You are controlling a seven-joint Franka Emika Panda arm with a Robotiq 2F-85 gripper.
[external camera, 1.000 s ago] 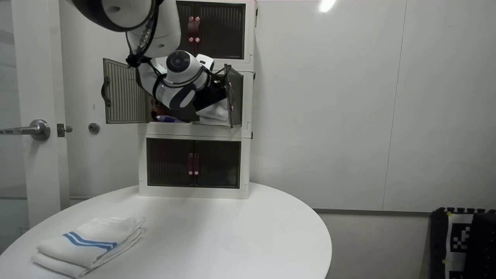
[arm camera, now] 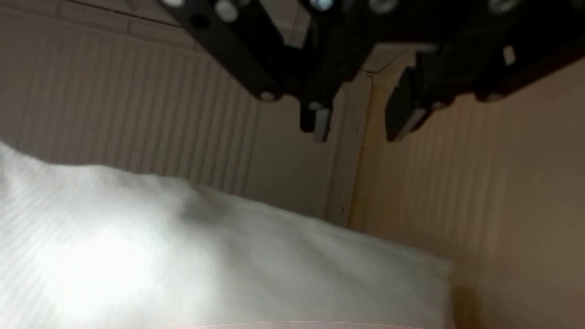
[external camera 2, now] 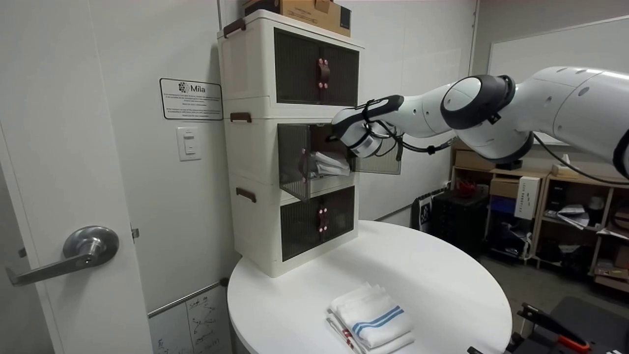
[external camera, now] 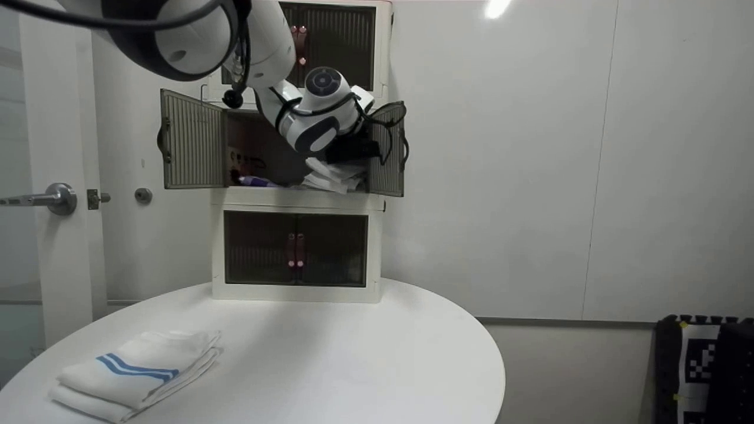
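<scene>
Inside the middle compartment of the white cabinet (external camera: 297, 201), white cloths (external camera: 332, 176) lie at the right side. My gripper reaches into that compartment; its two dark fingertips stand apart with a gap between them. No cloth shows in the gap. In the wrist view a white cloth (arm camera: 219, 252) fills the lower part of the picture, below the fingertips. Both doors of the compartment stand open: the left door (external camera: 194, 141) swung wide, the right door (external camera: 389, 166) close beside my wrist. Another folded white towel with blue stripes (external camera 2: 377, 321) rests on the round table.
A purple object (external camera: 254, 181) lies at the left of the open compartment. Above and below, the upper doors (external camera 2: 318, 68) and lower doors (external camera: 297, 251) are closed. The round table (external camera: 353, 353) is bare right of the towel.
My wrist has moved right, and the right door has swung further outward. The cloths in the compartment show a looser, more ruffled shape. The towel on the table has not moved.
</scene>
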